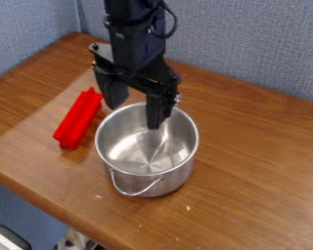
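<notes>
My black gripper (136, 98) hangs from the top of the view, open, with its two fingers pointing down, one over the left side near the red object and the other over the metal pot's back rim. A red elongated object (77, 119) lies on the table left of the pot. The silver pot (146, 161) stands upright with its wire handle hanging at the front; it looks empty.
The wooden table (250, 176) is clear on the right and at the back left. Grey padded walls (257, 49) bound the back and left. The table's front-left edge drops to a blue surface.
</notes>
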